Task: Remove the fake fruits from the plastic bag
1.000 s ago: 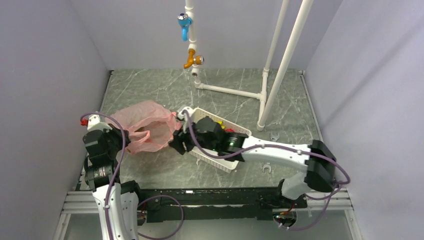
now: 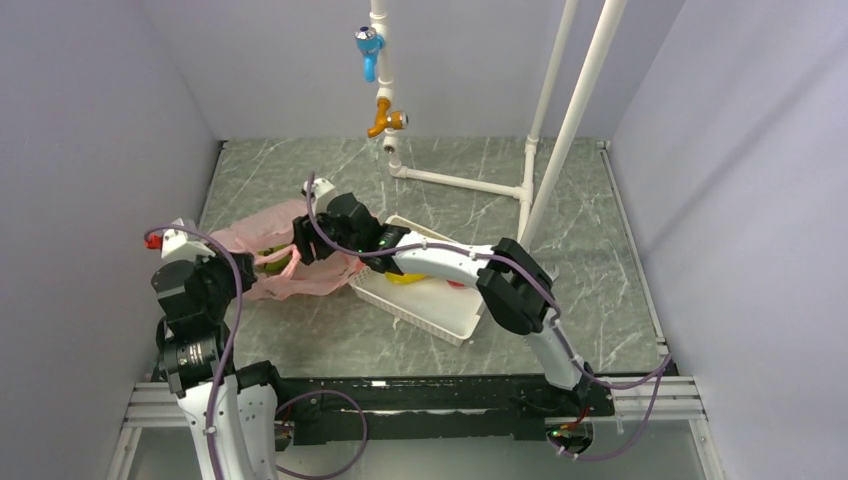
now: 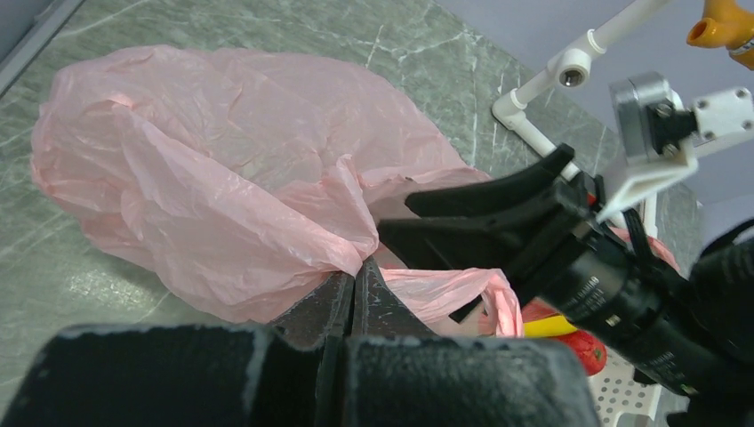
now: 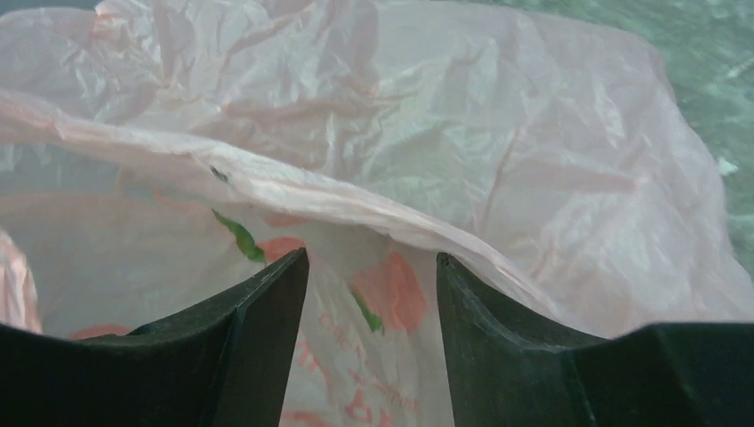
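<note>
The translucent pink plastic bag point(image 2: 318, 276) lies at the left of the counter, its mouth toward the basket. In the left wrist view my left gripper is shut, with a gathered edge of the bag pinched at its tips. My right gripper point(image 2: 304, 240) has its fingers at the bag's mouth. Its fingertips stand apart in the right wrist view, nothing held between them. Beyond them, red and green patches show on the bag film point(image 4: 405, 289); whether these are print or fruit I cannot tell. A green fruit point(image 2: 274, 262) shows in the bag opening.
A white perforated basket point(image 2: 440, 310) stands right of the bag, partly under my right arm, holding a yellow fruit point(image 2: 405, 278) and a red fruit point(image 3: 585, 350). White pipes point(image 2: 460, 183) run behind it. A metal wrench lies on the counter at the right, now mostly hidden by my right arm.
My right gripper has moved left from beside the basket to the bag's mouth. My left gripper has shifted slightly left with the bag's edge. A green fruit now shows in the opening.
</note>
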